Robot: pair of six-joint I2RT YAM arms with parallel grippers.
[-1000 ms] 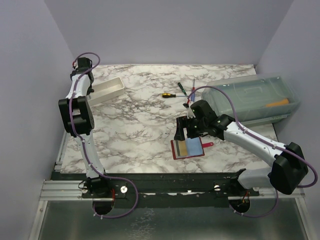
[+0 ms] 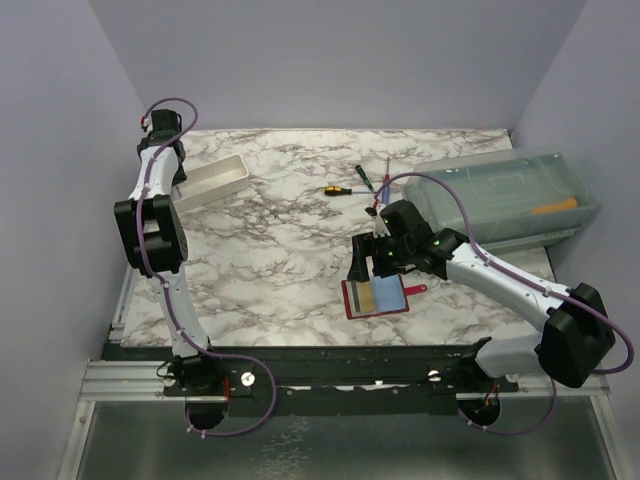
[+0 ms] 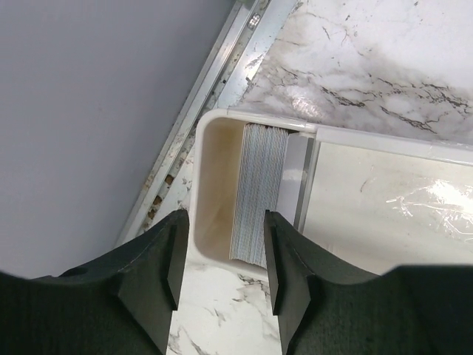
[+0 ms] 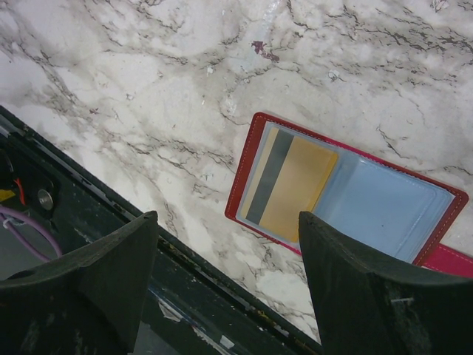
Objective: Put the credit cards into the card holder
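Observation:
In the left wrist view a row of credit cards (image 3: 259,196) stands on edge in one end of a white box (image 3: 211,170). My left gripper is over that end, its fingers apart and nothing between them; the right finger overlaps the cards' lower part in view. The card holder (image 4: 247,166), red-rimmed with clear pockets, lies open and flat on the table. A gold card with a dark stripe (image 4: 295,185) is in its left pocket; the other pocket looks pale blue. Above the holder, my right gripper is open and empty.
Screwdrivers (image 2: 340,190) lie at the back centre. A large clear-lidded container (image 2: 500,195) takes up the right side. The left wall (image 2: 60,200) is close beside the left arm. Between the arms, the marble table (image 2: 265,260) is bare.
My left gripper has shifted slightly toward the back over the white box's end. The right arm and the card holder have stayed where they were.

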